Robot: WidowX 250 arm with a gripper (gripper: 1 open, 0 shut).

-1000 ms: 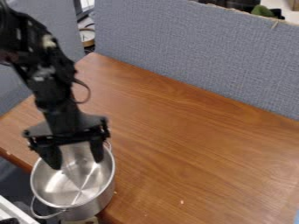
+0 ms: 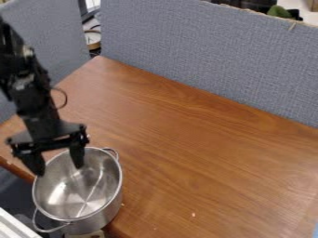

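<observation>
A steel pot (image 2: 93,200) with two loop handles sits at the table's lower left edge. My gripper (image 2: 58,160) is open over the pot's rear left rim, its two black fingers pointing down and apart. It is somewhat blurred, and I see nothing held between the fingers. The pot's interior shows bare metal where visible.
The wooden table (image 2: 211,158) is clear to the right and behind the pot. Grey padded panels (image 2: 211,65) border the back and left. A white object (image 2: 15,226) lies at the bottom left corner, beside the pot.
The arm has swung left over the last second, toward the pot's rear left.
</observation>
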